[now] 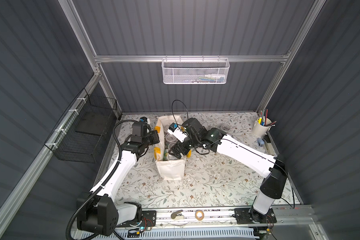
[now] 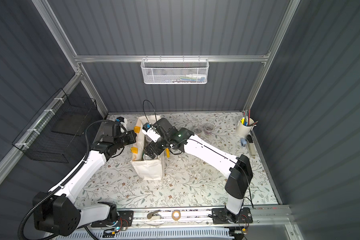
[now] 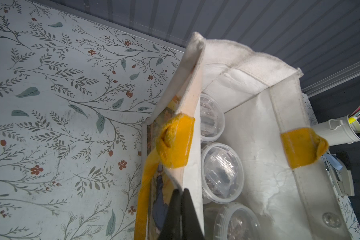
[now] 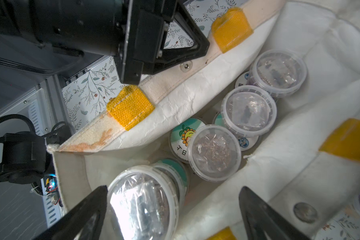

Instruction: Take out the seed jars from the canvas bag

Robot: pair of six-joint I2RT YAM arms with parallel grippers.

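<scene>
The white canvas bag (image 1: 171,170) with yellow straps holds several clear-lidded seed jars (image 4: 212,152), some stacked, one large lid (image 4: 143,203) nearest my right gripper. My left gripper is shut at the bag's left rim; whether it pinches the fabric is unclear. My right gripper is open, over the near end of the bag's opening, its fingers either side of that nearest jar.
A few jars (image 2: 208,129) stand on the table right of the bag. A pen cup (image 2: 244,128) is at the back right. A wire basket (image 1: 90,134) hangs on the left. The front right table is clear.
</scene>
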